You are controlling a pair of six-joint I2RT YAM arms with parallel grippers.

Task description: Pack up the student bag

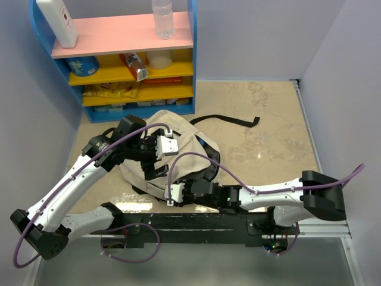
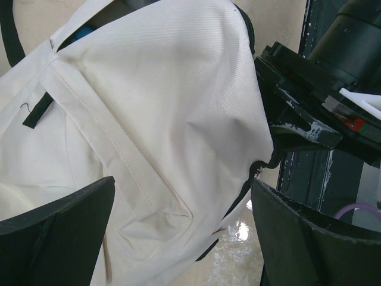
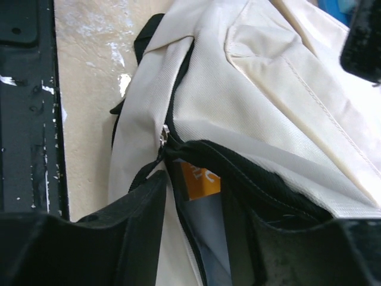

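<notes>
A cream bag (image 1: 137,173) with black trim lies on the table under both grippers. In the top view my left gripper (image 1: 157,158) is over its middle; in the left wrist view its open fingers (image 2: 59,232) frame the bag's cloth (image 2: 161,119). My right gripper (image 1: 178,195) is low at the bag's front edge. In the right wrist view it is open at the black zipper (image 3: 172,154) of the bag's opening, through which an orange item (image 3: 201,182) shows inside. Whether the zipper tab lies between its fingers is hard to tell.
A blue shelf unit (image 1: 190,71) at the back holds bottles and packs. A loose black strap (image 1: 232,119) lies behind the bag. The table's right side (image 1: 274,146) is clear. The front edge is close below both grippers.
</notes>
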